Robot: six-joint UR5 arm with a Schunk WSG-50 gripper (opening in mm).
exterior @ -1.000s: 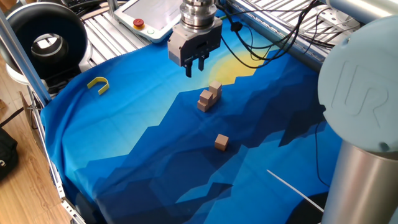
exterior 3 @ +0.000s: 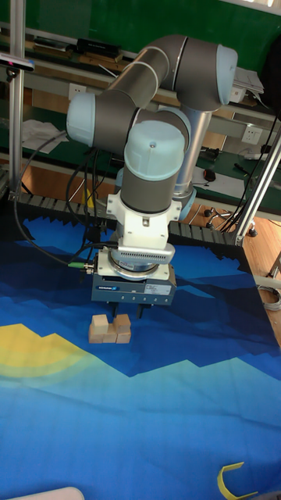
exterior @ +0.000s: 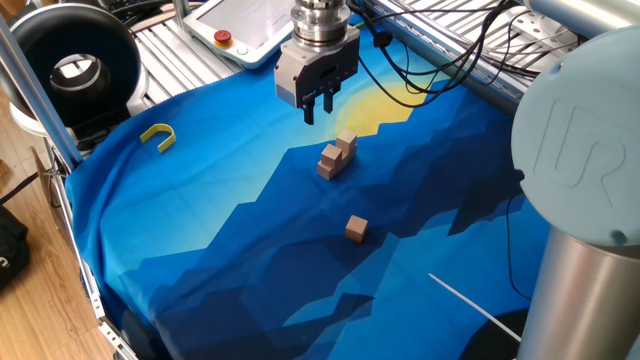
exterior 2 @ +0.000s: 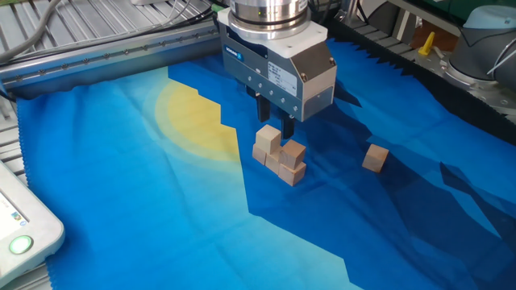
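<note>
A small cluster of wooden cubes (exterior: 329,170) (exterior 2: 292,173) stands on the blue patterned cloth. Two cubes sit on top of its lower row, a pale cube (exterior 2: 268,139) and a browner cube (exterior 2: 293,153), with a gap between them. One more loose cube (exterior: 356,229) (exterior 2: 375,158) lies by itself on the dark part of the cloth; the third exterior view does not show it. My gripper (exterior: 318,108) (exterior 2: 275,118) hangs above the cloth close to the cluster, pointing down. Its two black fingers are apart, and nothing shows between them.
A yellow U-shaped piece (exterior: 158,135) (exterior 3: 232,480) lies near the cloth's edge. A teach pendant (exterior: 245,25) with a red button rests beyond the cloth. A thin white rod (exterior: 470,302) lies near the arm's base. Around the loose cube the cloth is bare.
My gripper has drifted slightly to the right in the first exterior view, its fingers still apart. The cubes have stayed where they were.
</note>
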